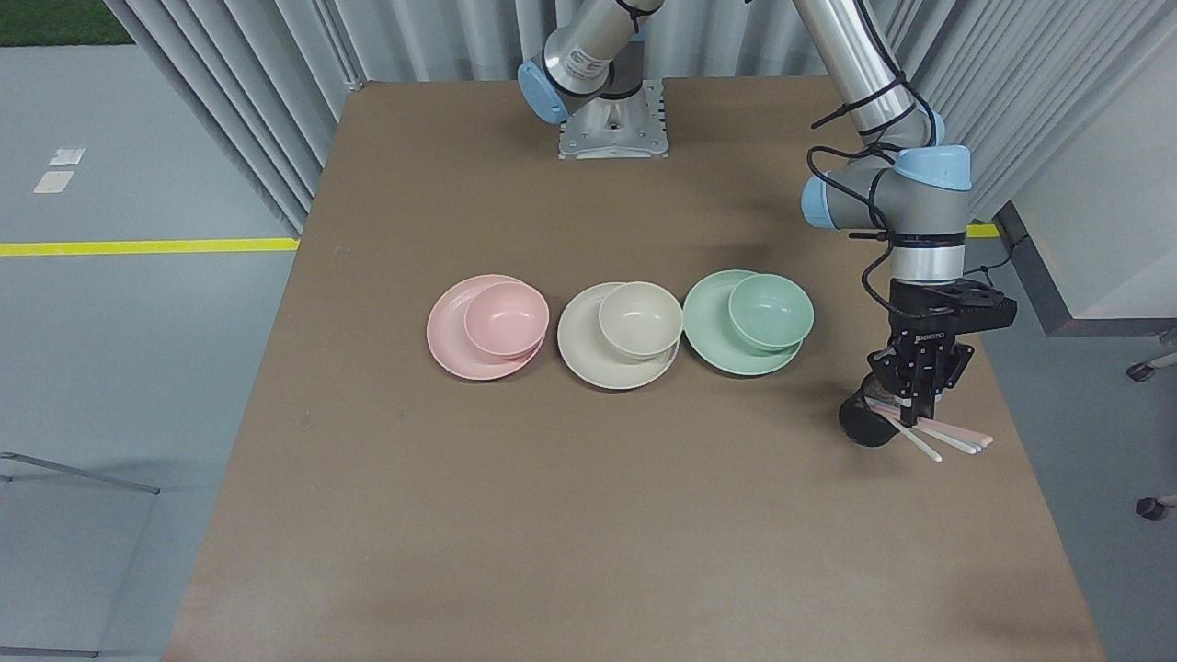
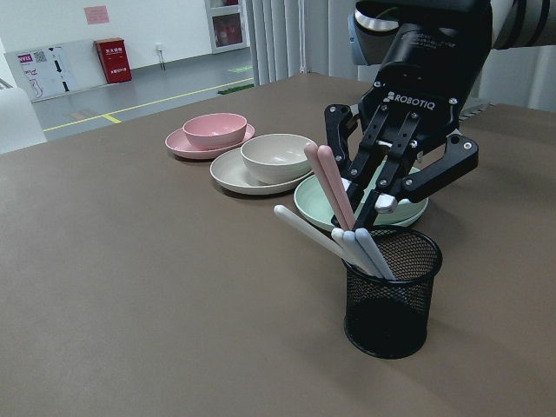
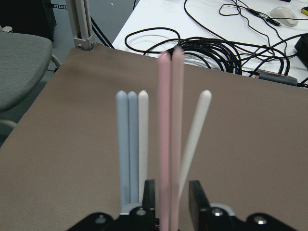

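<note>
My black gripper [image 1: 916, 408] is low over the mesh cup [image 2: 387, 321] at the table's right side, around a pair of pink chopsticks [image 3: 166, 139], which stand upright between its fingers in the wrist view; whether it is closed on them is unclear. Light blue [image 3: 128, 144] and white chopsticks [image 3: 195, 134] lean in the cup beside them. Left of the cup sit three plate-and-bowl sets: a green bowl [image 1: 770, 311], a white bowl [image 1: 640, 319] and a pink bowl [image 1: 505, 319], each on a matching plate.
The wooden table [image 1: 596, 507] is clear at the front. My own arm's base [image 1: 612, 138] stands at the back. A white desk with coiled cables [image 3: 211, 53] lies beyond the table edge in the wrist view.
</note>
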